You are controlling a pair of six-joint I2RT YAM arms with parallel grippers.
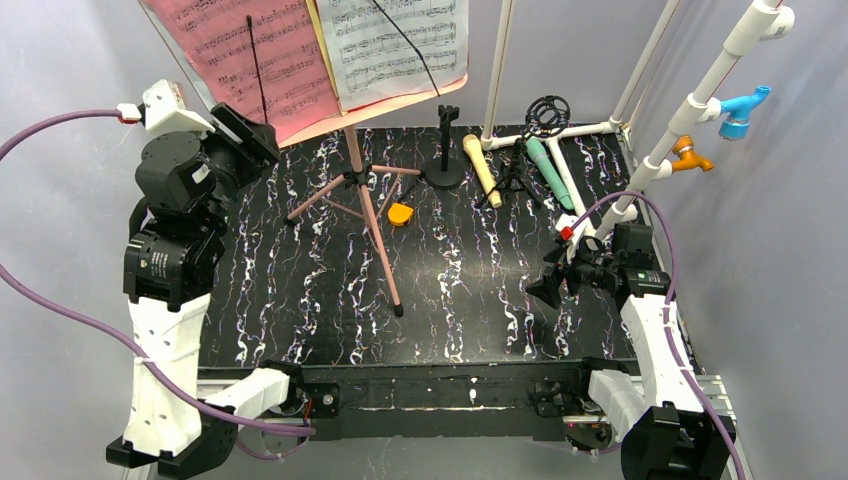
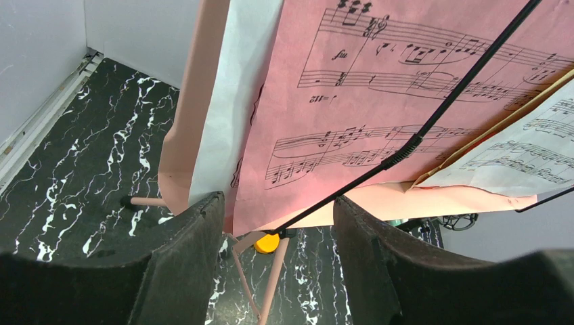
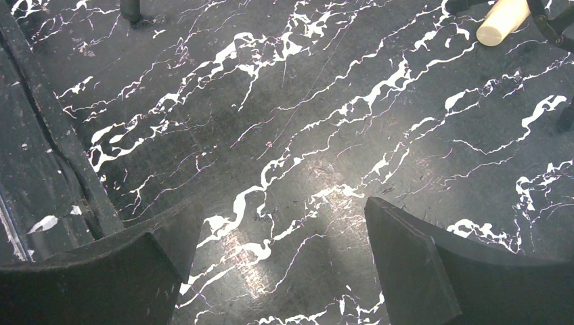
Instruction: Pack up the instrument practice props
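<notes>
A pink music sheet point(image 1: 250, 60) and a white music sheet point(image 1: 392, 50) rest on the music stand's desk point(image 1: 390, 108), each crossed by a thin black page holder. The stand's pinkish tripod point(image 1: 378, 250) stands on the table. At the desk's lower left corner is my left gripper point(image 1: 262, 135), its fingers part open. In the left wrist view, the pink sheet's lower corner and a black page holder point(image 2: 369, 172) appear between the fingers; contact cannot be told. My right gripper point(image 1: 548, 280) stands open above bare table, nothing between its fingers.
A black stand with a round base point(image 1: 443, 172), a beige microphone point(image 1: 481, 170), a small black tripod point(image 1: 512, 185) and a green microphone point(image 1: 548, 172) stand or lie at the back. An orange object point(image 1: 400, 214) sits by the stand's legs. White pipes point(image 1: 690, 115) rise at right. The table's front middle is clear.
</notes>
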